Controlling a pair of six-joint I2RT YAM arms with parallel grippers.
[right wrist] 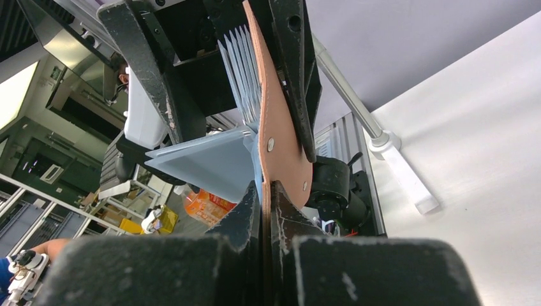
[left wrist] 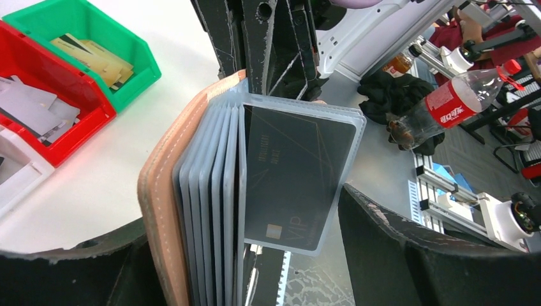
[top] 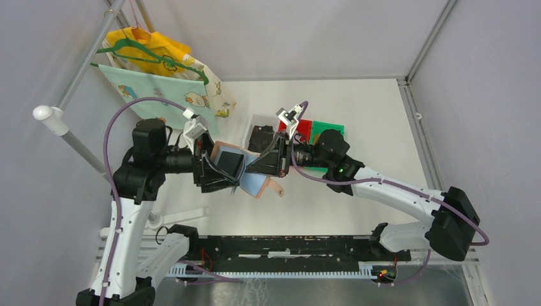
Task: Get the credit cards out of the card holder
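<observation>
The card holder [top: 254, 181], tan outside with pale-blue clear sleeves, hangs unfolded between my two arms. A black "VIP" card [left wrist: 293, 169] sits in a sleeve, facing right in the left wrist view. My left gripper is open, one finger beyond the tan cover and the other near the card sleeve's edge. In the right wrist view, the left gripper's fingers [right wrist: 293, 76] straddle the sleeves and cover, with space on the sleeve side. My right gripper is shut on the holder's cover edge, snap studs just above its tips.
White [top: 256, 121], red [left wrist: 48, 95] and green [left wrist: 137, 54] bins stand at the table's back; cards lie in the red and green ones. Hanging cloths [top: 159, 83] are at back left. The table's right side is clear.
</observation>
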